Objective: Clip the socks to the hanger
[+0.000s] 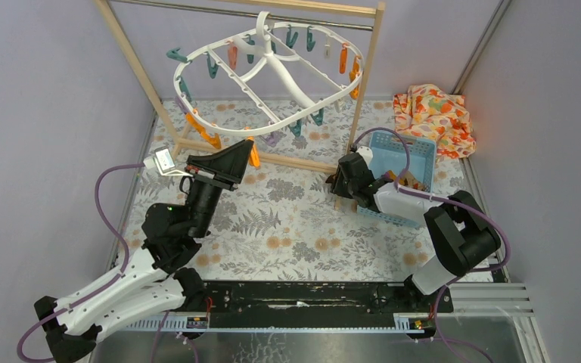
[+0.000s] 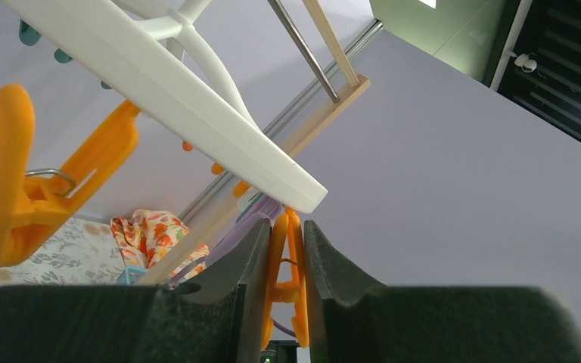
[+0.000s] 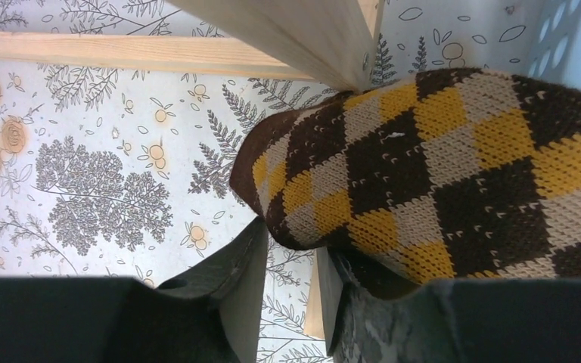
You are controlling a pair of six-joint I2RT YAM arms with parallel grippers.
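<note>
The white hanger (image 1: 287, 121) with coloured clips hangs from the wooden frame. My left gripper is shut on an orange clip (image 2: 291, 287) hanging from the hanger's rim; another orange clip (image 2: 15, 166) hangs to its left in the left wrist view. My right gripper is at the blue basket's left side, low by a frame post. A brown, yellow and beige checked sock (image 3: 469, 174) lies at and above its fingertips, which are slightly apart; whether they grip it is hidden.
The blue basket (image 1: 424, 151) stands on the right, with an orange floral cloth (image 1: 431, 113) behind it. A frame post (image 3: 333, 45) and bottom bar (image 3: 121, 49) are close to my right gripper. The middle front of the floor is clear.
</note>
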